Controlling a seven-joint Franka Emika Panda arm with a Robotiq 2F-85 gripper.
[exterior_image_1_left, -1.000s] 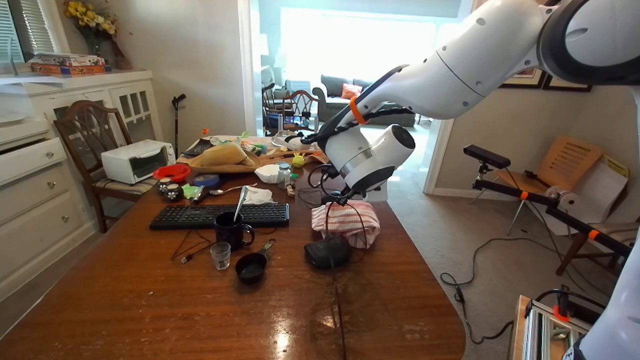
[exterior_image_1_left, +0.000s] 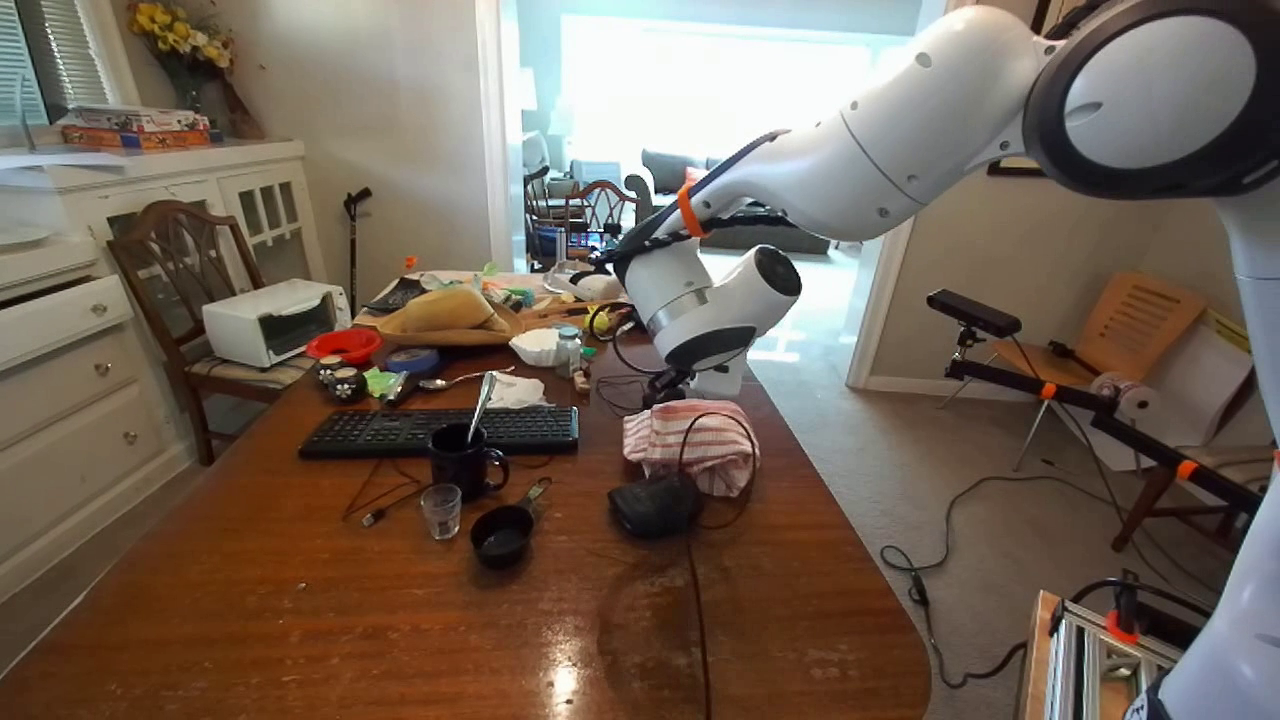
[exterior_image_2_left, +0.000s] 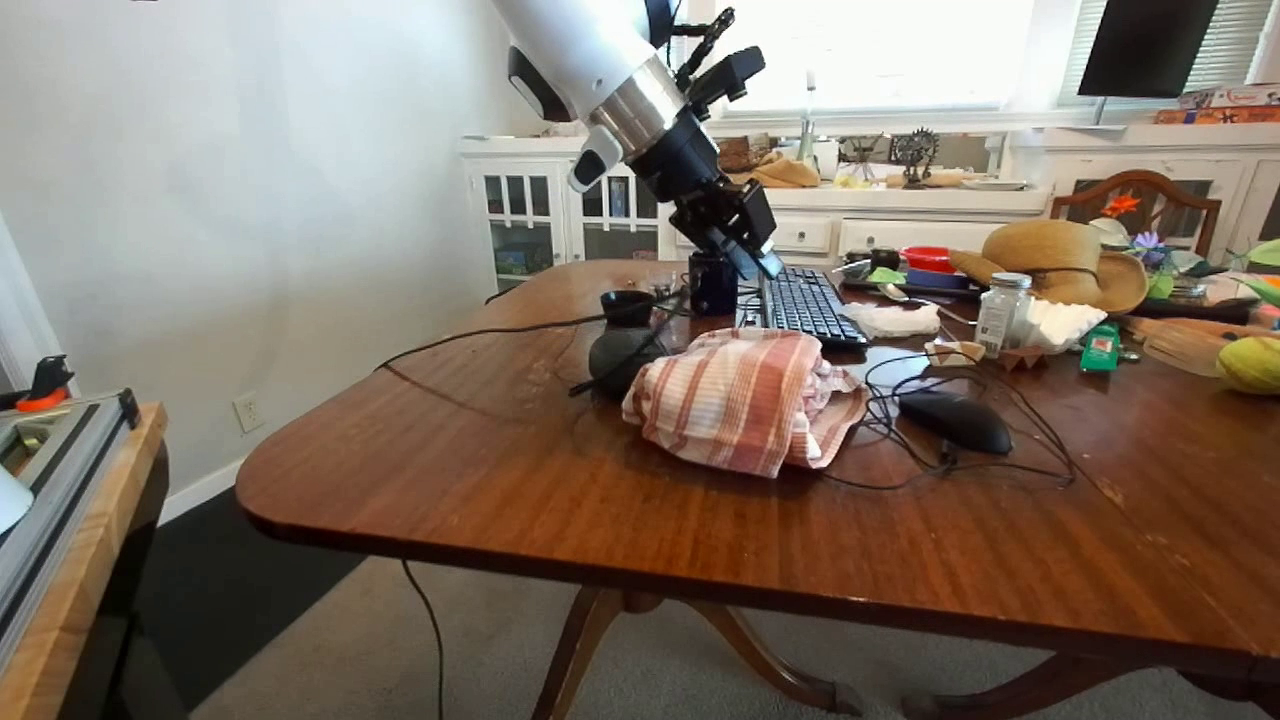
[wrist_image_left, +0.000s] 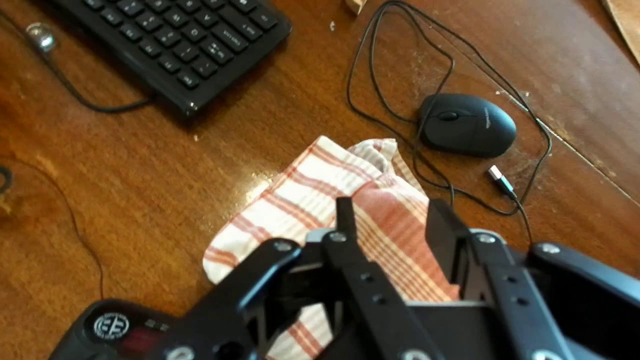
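Observation:
A red-and-white striped cloth (exterior_image_1_left: 708, 446) lies bunched near the table's right edge; exterior view 2 shows the same cloth (exterior_image_2_left: 732, 402) close to the front edge. Above the table, apart from the cloth in that view, is my gripper (exterior_image_2_left: 758, 262), tilted downward. In the wrist view my gripper stands open, its two black fingers well apart. Through that gap the cloth (wrist_image_left: 396, 240) shows below, and nothing appears held. The fingers and gripper body hide part of the cloth. The black fingers show below the arm's white wrist in exterior view 1.
Beside the cloth lie a dark rounded object (exterior_image_1_left: 654, 505) and a corded mouse (wrist_image_left: 468, 125). A keyboard (exterior_image_1_left: 438, 432), black mug (exterior_image_1_left: 462, 460), small glass (exterior_image_1_left: 441, 511) and black measuring cup (exterior_image_1_left: 501, 536) occupy the middle. The near tabletop (exterior_image_1_left: 396, 636) is mostly clear.
In exterior view 1, the arm and its wrist have shifted left. The hanging cable has swung right. The cloth and the table items look unmoved.

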